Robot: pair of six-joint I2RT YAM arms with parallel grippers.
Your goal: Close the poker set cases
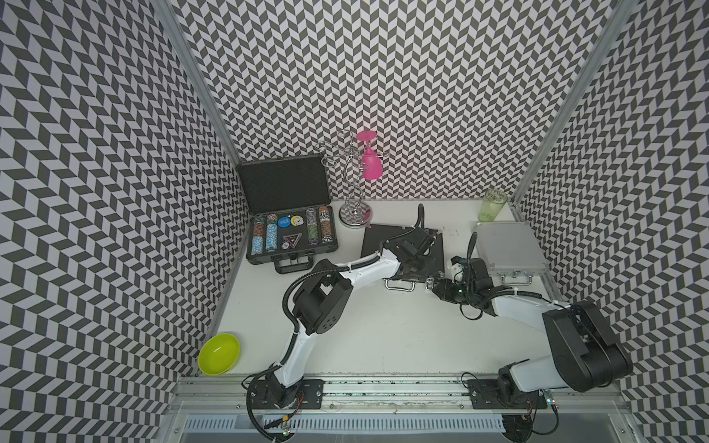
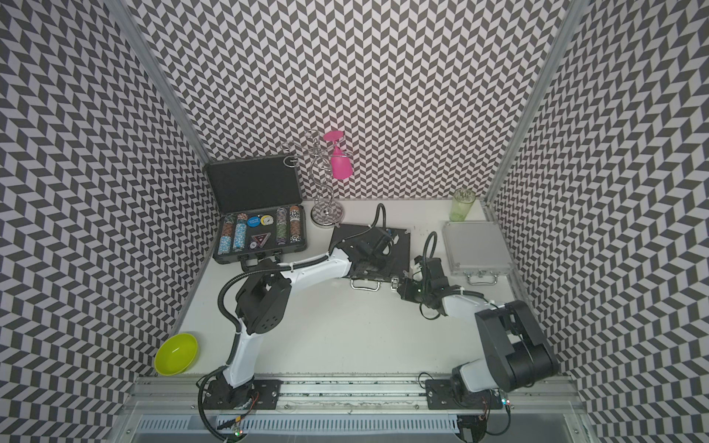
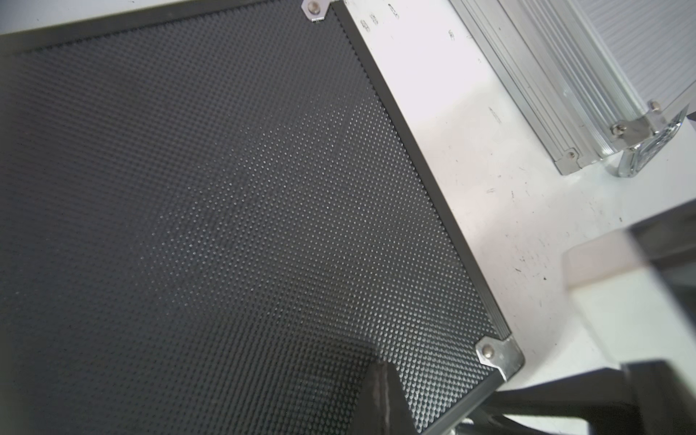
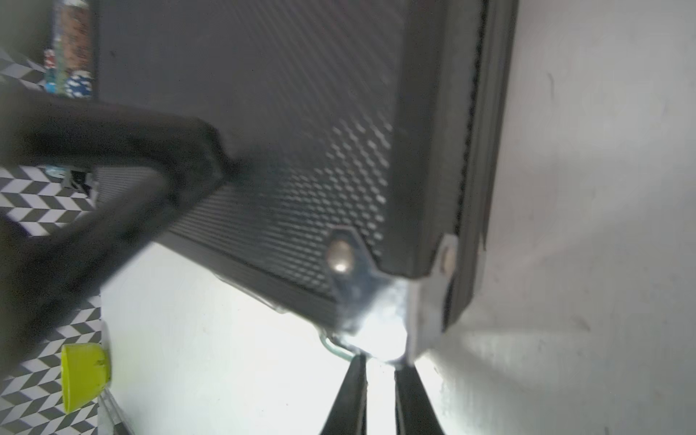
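Note:
The middle black case (image 1: 373,240) lies with its lid down, its silver handle (image 1: 399,288) toward the front. Over that lid my left gripper is shut, nothing showing between its fingers; its tip points at the textured surface near the front right part. At the case's front right corner, my right gripper has its fingers close together, with a narrow bright gap between them, around the silver latch (image 1: 430,283); the exact contact is hard to make out. On the left, another black case (image 1: 284,184) stands open, showing chips. A silver case (image 1: 509,247) on the right is closed.
A metal stand (image 1: 354,214) with a pink glass (image 1: 371,164) is behind, between the black cases. A green glass (image 1: 492,205) stands at the back right. The lime bowl (image 1: 219,354) sits front left. The front middle table is clear.

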